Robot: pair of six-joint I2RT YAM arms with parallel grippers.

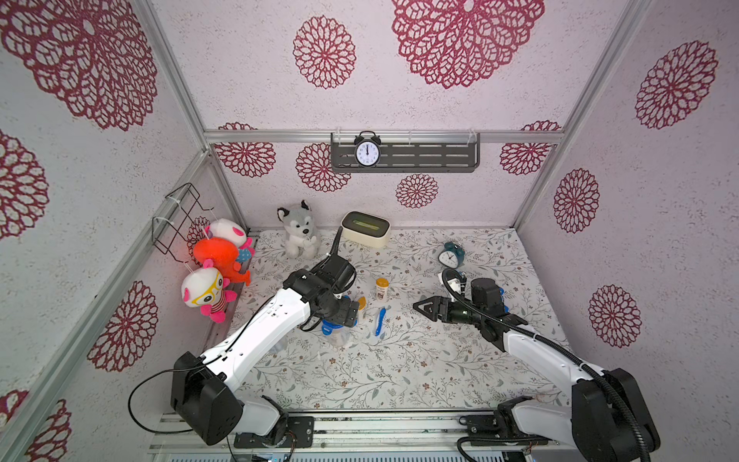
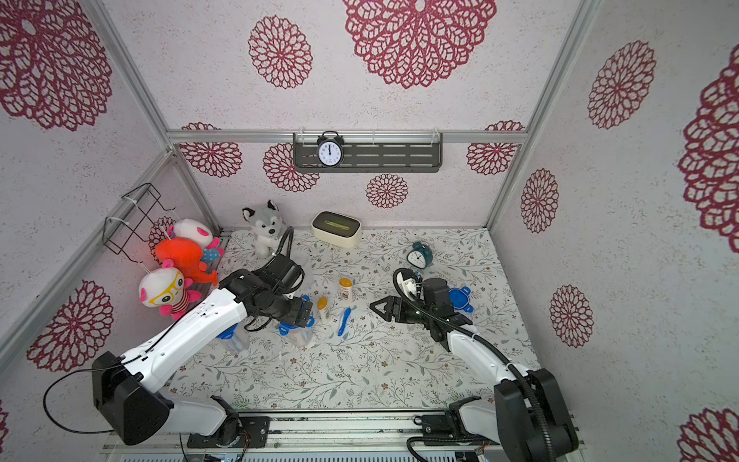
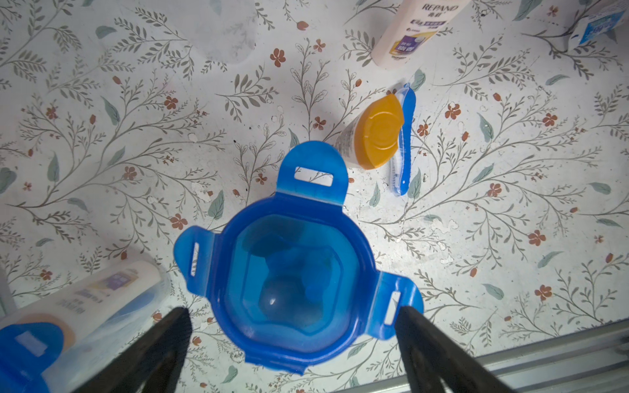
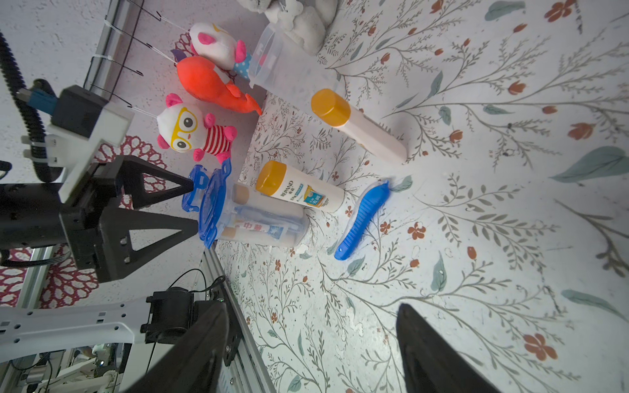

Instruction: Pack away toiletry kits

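A clear container with a blue four-tabbed lid [image 3: 295, 275] stands on the table, contents dimly visible through it. Over it my left gripper is open, one finger close to a side tab. In the right wrist view the left fingers [image 4: 163, 245] come up to the edge of this lid. My right gripper hangs open and empty above bare cloth at the right. Beside the lidded container is an orange-capped bottle [image 4: 300, 186]. A second orange-capped bottle [image 4: 360, 127] and a blue toothbrush [image 4: 362, 220] lie nearby.
Another blue-lidded container [image 3: 98, 314] with a bottle in it is to the left. An empty clear cup [image 4: 291, 68] is farther back. A blue lid [image 2: 459, 298] sits behind the right arm, near a teal clock [image 2: 419, 255]. The front middle of the table is clear.
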